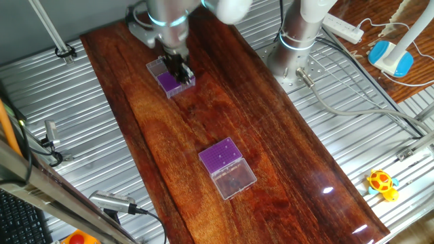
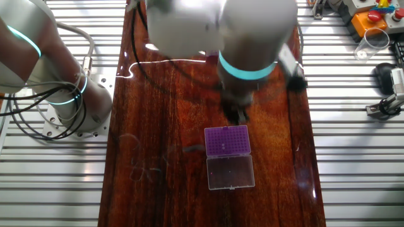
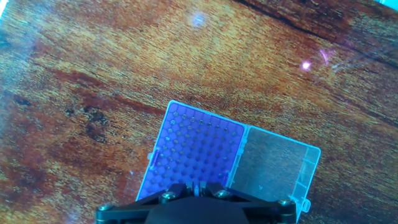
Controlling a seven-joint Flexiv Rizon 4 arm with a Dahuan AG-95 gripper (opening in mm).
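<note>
My gripper [image 1: 183,73] is over the purple rack of an open clear box [image 1: 175,82] at the far end of the board in exterior view 1. Exterior view 2 shows the gripper [image 2: 237,118] blurred, just behind that box's purple rack [image 2: 227,140], with the clear lid [image 2: 230,173] folded flat. In the wrist view the dark fingers come together at the bottom middle, the gripper overlapping the lower part of the purple rack [image 3: 196,146]. They look shut, and nothing shows between them. A second open box has a purple rack [image 1: 220,156] and a clear lid [image 1: 234,178].
Both boxes lie on a glossy wooden board [image 1: 271,173] with clear room between and around them. The robot's base [image 1: 290,59] stands beside its right edge in exterior view 1. A toy turtle [image 1: 381,181] is off to the right.
</note>
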